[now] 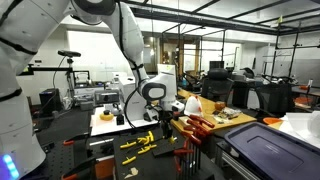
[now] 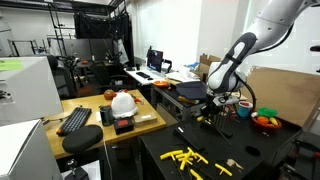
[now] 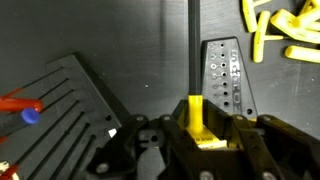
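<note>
A long, thin black-shafted tool with a yellow part (image 3: 196, 112) runs down the wrist view to my gripper, which is shut on it. Its black shaft (image 3: 195, 45) stretches to the top edge of that view. Beneath, on the dark table, lies a grey plate with holes (image 3: 224, 72), partly covered by the tool and my fingers. In exterior view 1 the white arm (image 1: 160, 92) stands above the table, its fingertips too small there to make out clearly.
Yellow pieces (image 3: 287, 27) lie loose at the upper right of the wrist view. A dark slotted rack (image 3: 75, 112) with red-handled items beside it fills the left. A large dark bluish tray (image 1: 270, 150) stands at the right of exterior view 1.
</note>
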